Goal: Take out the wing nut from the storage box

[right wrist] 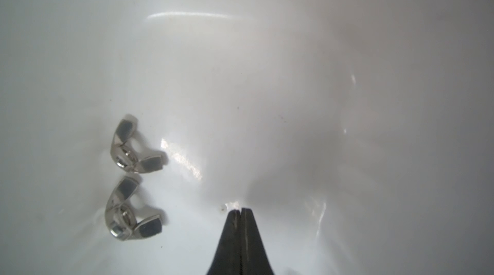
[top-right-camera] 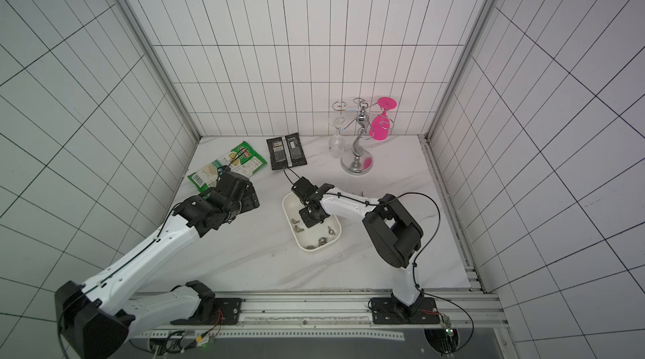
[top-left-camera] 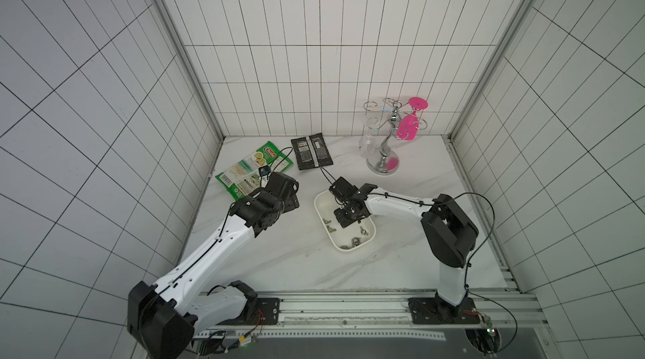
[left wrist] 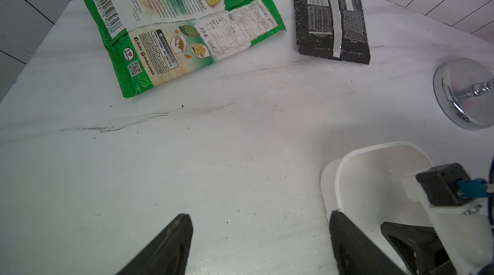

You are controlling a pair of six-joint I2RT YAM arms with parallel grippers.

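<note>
The white storage box (top-left-camera: 366, 241) holds several metal wing nuts. In the right wrist view two wing nuts (right wrist: 123, 156) lie on the box's floor at left. My right gripper is down inside the box, shut, with nothing between its fingertips, to the right of the two wing nuts. My left gripper stands open over bare table, left of the box, with nothing between its fingers.
A green snack bag (left wrist: 180, 38) and a black packet (left wrist: 329, 17) lie at the back left. A chrome glass stand (top-left-camera: 381, 163) with a pink glass (top-left-camera: 408, 127) and a clear glass is at back right. The table left of the box is clear.
</note>
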